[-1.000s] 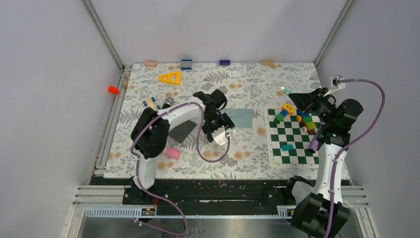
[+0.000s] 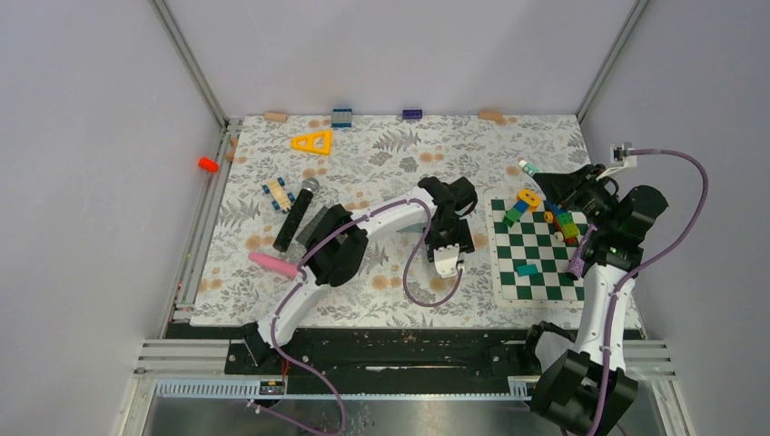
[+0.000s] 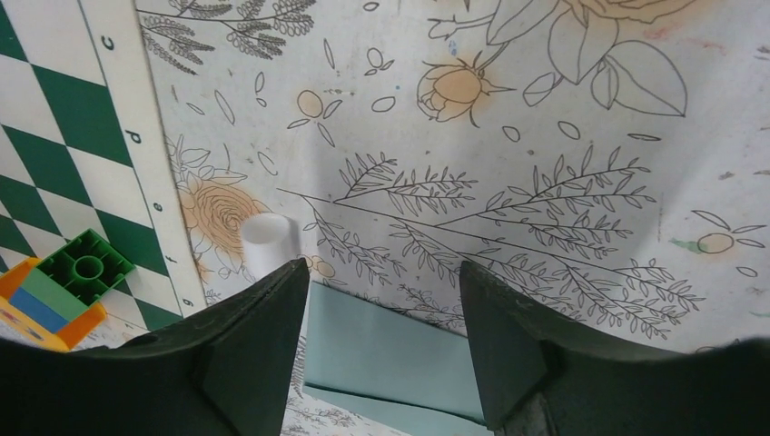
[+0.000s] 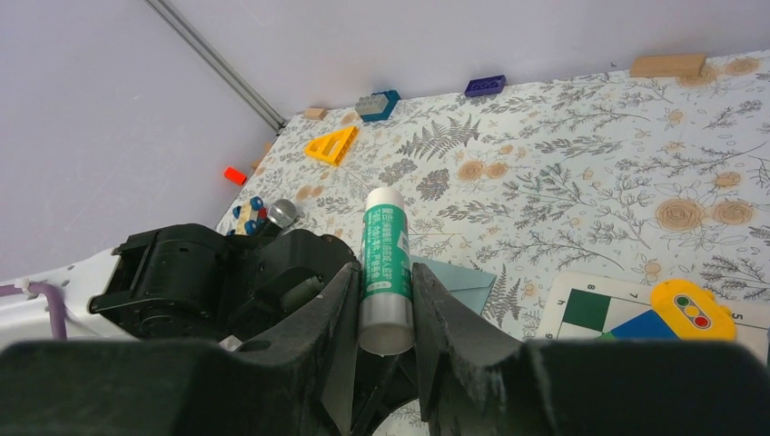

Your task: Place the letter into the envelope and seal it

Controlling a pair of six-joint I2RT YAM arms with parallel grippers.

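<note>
The pale teal envelope (image 3: 390,350) lies on the table below my left gripper, which is open with nothing between its fingers. The envelope has a fold line along its lower part; no separate letter can be made out. Beside the left fingertip, a small white cap (image 3: 269,243) stands on the cloth, near the envelope's corner. My right gripper is shut on a green-and-white glue stick (image 4: 387,259), held up in the air above the chessboard's left side. From the top, the left arm covers most of the envelope.
A green-and-white chessboard (image 2: 508,282) with several toy bricks lies at the right. A black microphone (image 2: 292,218), a pink object (image 2: 272,264) and a yellow triangle (image 2: 311,143) are at the left. The table's back middle has a purple brick at its edge.
My left gripper has moved right across the envelope, covering it and the white cap from above. The right arm, with the glue stick, has barely shifted.
</note>
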